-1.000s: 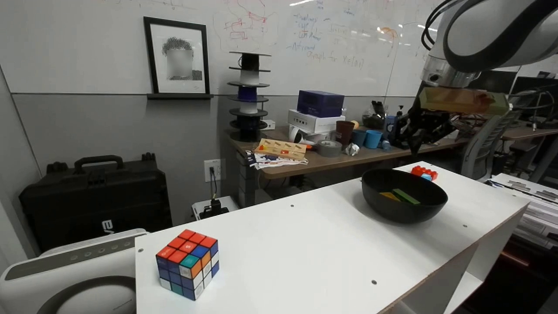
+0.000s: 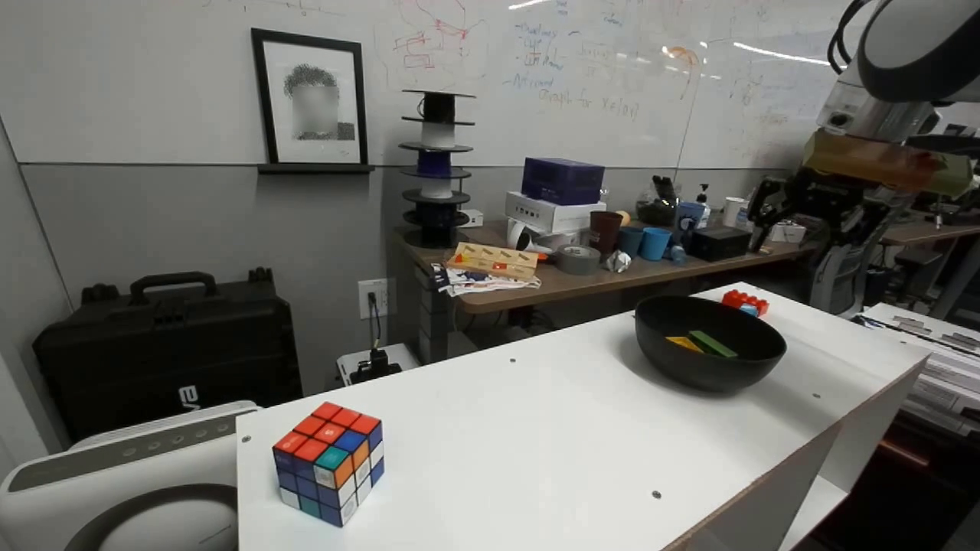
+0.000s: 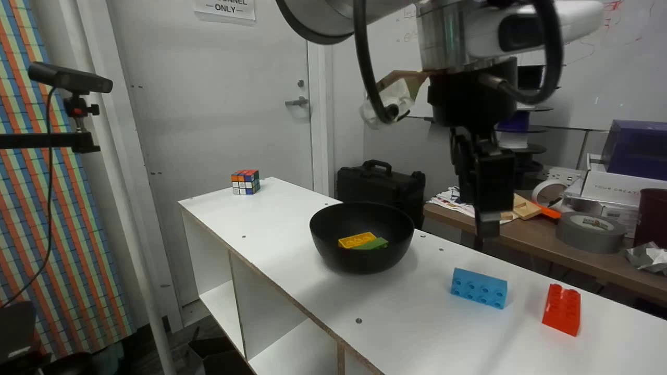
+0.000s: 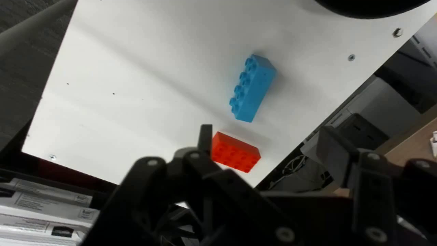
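Note:
My gripper hangs above the white table, its fingers (image 4: 205,138) spread apart with nothing between them. In the wrist view, a red brick (image 4: 236,152) lies on the tabletop below the gap, closer to the left finger. A blue brick (image 4: 254,91) rests on its side farther up in that view, apart from the red one. The black bowl (image 3: 362,262) holds a yellow brick (image 3: 356,240) and a green brick (image 3: 373,244). A Rubik's cube (image 2: 331,464) sits at the table's far end from the red and blue bricks.
The white table (image 2: 514,413) is clear between cube and bowl. Behind it, a brown desk (image 2: 501,298) carries boxes, cups and tape. A black case (image 2: 174,353) stands by the wall.
In exterior view 1, the arm and gripper have shifted right, away from above the bowl's far side. The fingers now look wider apart. Bricks, bowl and cube have not visibly moved.

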